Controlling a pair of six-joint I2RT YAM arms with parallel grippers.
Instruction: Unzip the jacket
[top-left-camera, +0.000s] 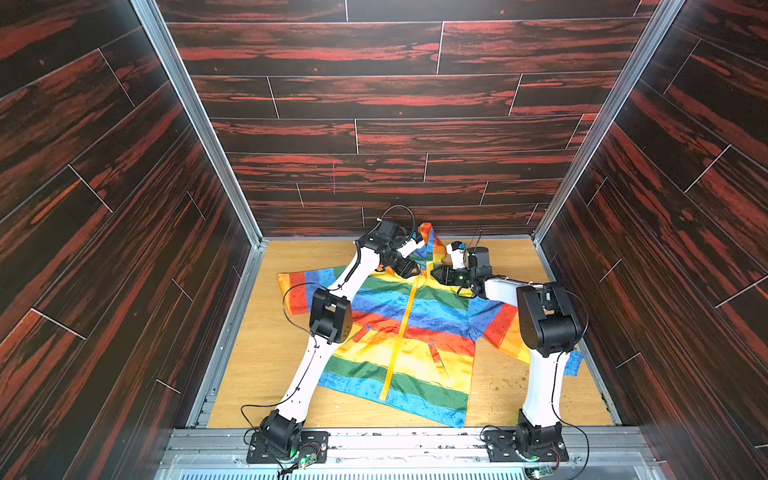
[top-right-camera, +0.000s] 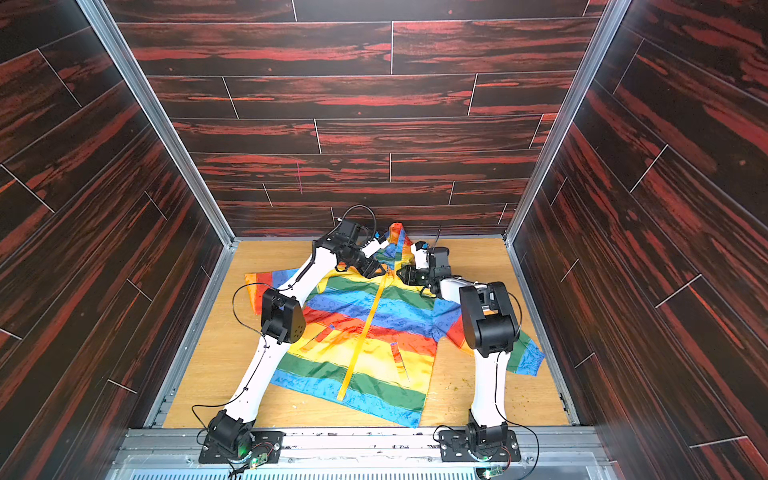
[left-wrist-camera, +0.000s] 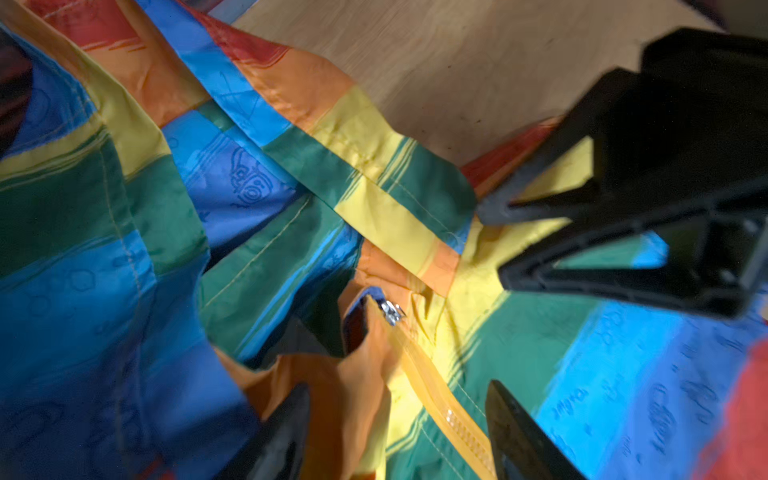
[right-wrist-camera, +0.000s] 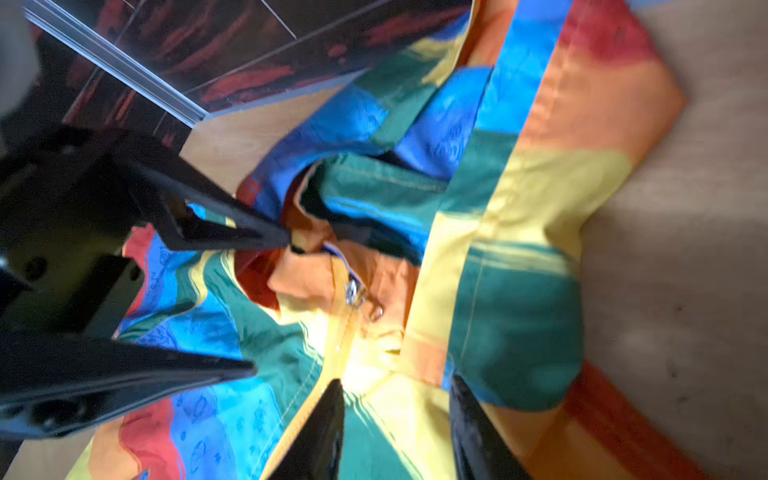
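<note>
The rainbow-striped jacket (top-left-camera: 448, 344) lies front up, its yellow-orange zip (top-left-camera: 400, 340) running down the middle. At the collar the silver zip slider (left-wrist-camera: 392, 312) sits at the top of the closed zip, its small pull tab (right-wrist-camera: 376, 312) hanging loose towards the right. My left gripper is open over the collar, to the left of the zip top, with the slider ahead of its fingertips and not gripped. From the right, my right gripper also stands open, its fingers (right-wrist-camera: 328, 428) apart and the slider beyond them, untouched.
The hood (right-wrist-camera: 552, 160) lies crumpled behind the collar. Both grippers are close together over the neckline. Bare wooden table (top-left-camera: 248, 368) shows on both sides, and dark walls (top-left-camera: 384, 136) enclose it.
</note>
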